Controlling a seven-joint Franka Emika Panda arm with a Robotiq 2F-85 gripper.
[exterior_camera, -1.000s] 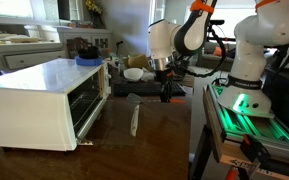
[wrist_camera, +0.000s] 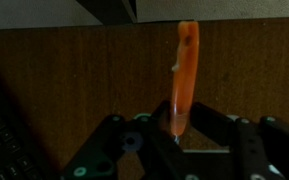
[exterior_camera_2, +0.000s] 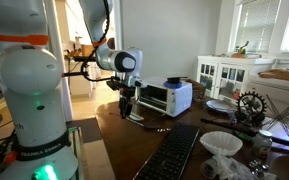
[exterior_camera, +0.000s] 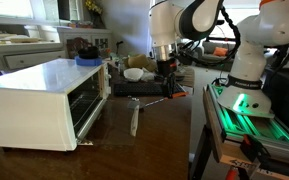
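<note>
My gripper is shut on a slim orange object (wrist_camera: 187, 70), whose long end sticks out past the fingers in the wrist view. Its lower end is hidden between the dark fingers. In exterior view 1 the gripper (exterior_camera: 168, 88) hangs low over the brown tabletop, and a bit of the orange object (exterior_camera: 178, 94) shows beside its fingers. Exterior view 2 has the gripper (exterior_camera_2: 124, 104) left of the white toaster oven (exterior_camera_2: 164, 97), too small there for the orange object to be made out clearly.
The toaster oven (exterior_camera: 46, 103) stands at the left of exterior view 1, its door down. A pale, narrow object (exterior_camera: 134, 121) is on the table between oven and gripper. A black keyboard (exterior_camera_2: 170, 155) and a white bowl (exterior_camera_2: 221, 143) are on the other side.
Over the last second my gripper has risen a little and shifted slightly right in exterior view 1. The orange object shows beside the fingers more clearly now.
</note>
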